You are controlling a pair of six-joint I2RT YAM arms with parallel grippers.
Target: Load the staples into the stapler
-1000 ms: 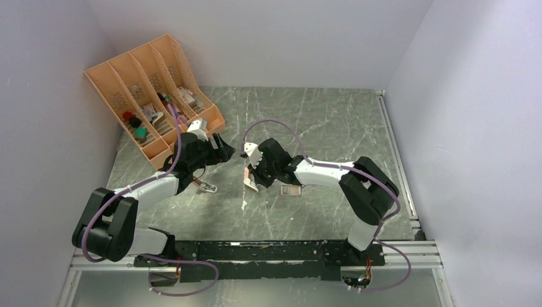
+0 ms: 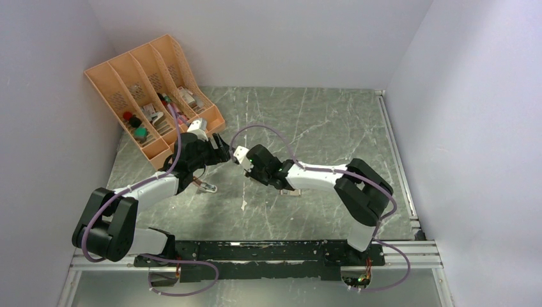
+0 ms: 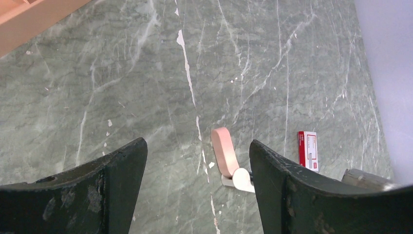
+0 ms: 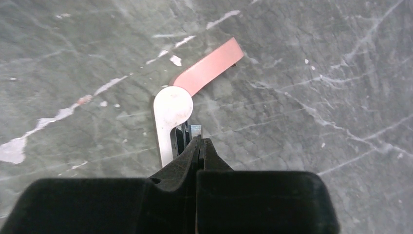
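Observation:
The stapler lies on the table with its pink arm [image 4: 209,66] swung away from its white body [image 4: 173,105]; a dark channel shows along the body. In the right wrist view my right gripper is shut over the body. A small silver strip [image 4: 196,130] shows just beyond its tips, beside the channel; I cannot tell whether the fingers grip it. The left wrist view also shows the stapler [image 3: 224,151], partly behind a finger. Up and left of it, my left gripper [image 2: 220,148] is open, with nothing between its fingers.
A red and white box [image 3: 308,150] lies right of the stapler. An orange divided organizer [image 2: 153,150] with assorted items stands at the back left. A small white and dark item [image 2: 206,186] sits beside the left arm. The table's back right is clear.
My right gripper has moved left and now covers the stapler in the top view, where its pink and white parts showed before. The left gripper's fingers have shifted slightly; its arm stays put.

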